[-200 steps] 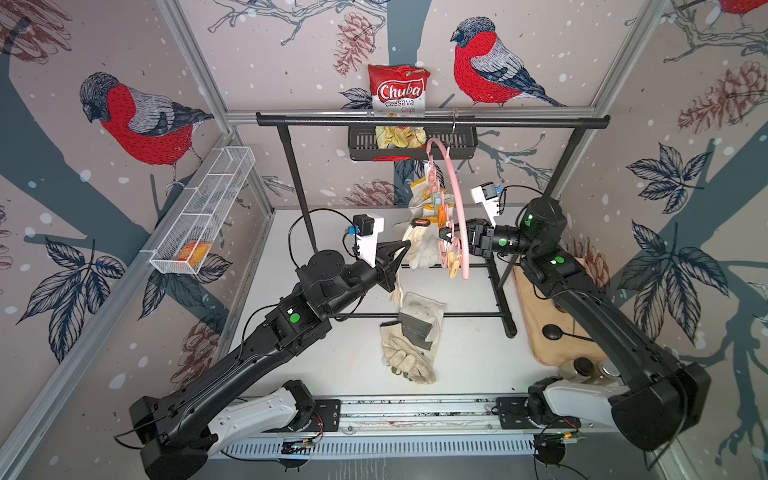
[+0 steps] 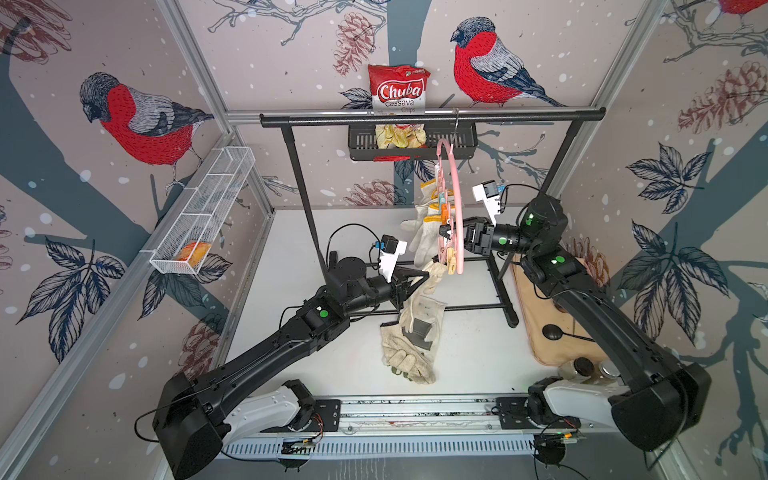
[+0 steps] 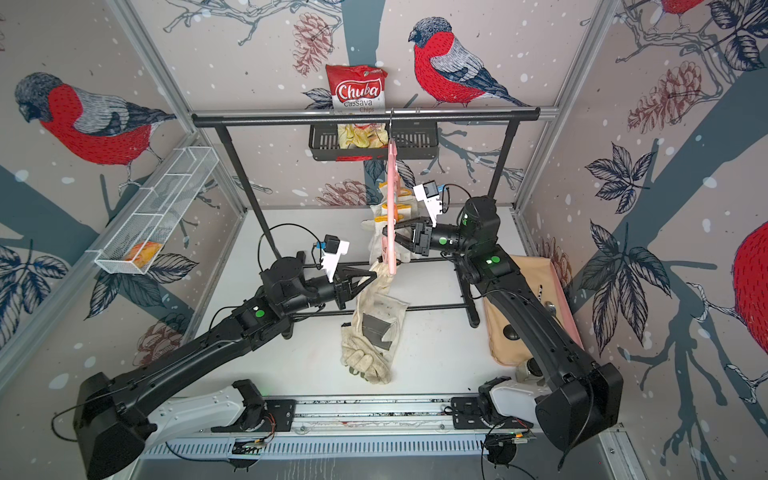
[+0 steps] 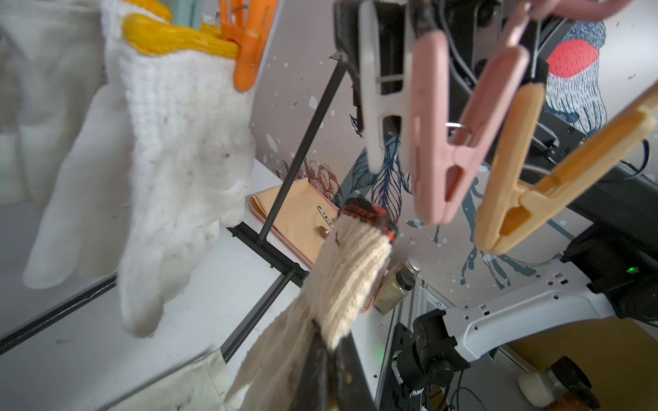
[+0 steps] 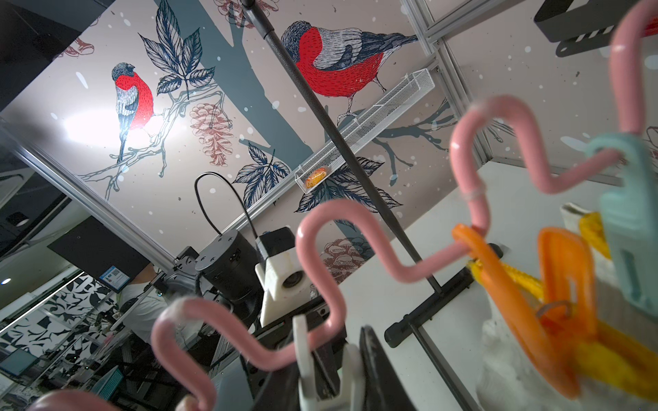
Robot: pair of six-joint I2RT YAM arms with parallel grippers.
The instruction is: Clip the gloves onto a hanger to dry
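Observation:
My left gripper is shut on a cream knitted glove, its dark-edged cuff pointing up. The pink hanger hangs from the rack bar. In the left wrist view, a white clip stands above the cuff, its lower ends spread. My right gripper is closed around that clip, a finger on either side. A pink clip and a yellow clip hang empty beside it. White gloves hang farther along, held by an orange clip. Whether cuff and white clip touch cannot be told.
Another cream glove with a grey patch lies on the table near the front. The rack's lower bar crosses behind it. A tan board and jars sit at right. Left of the gloves the table is clear.
My left gripper has come down and rightward from beside the hanging gloves, carrying the glove. The hanger has turned somewhat; the right arm stays almost in place.

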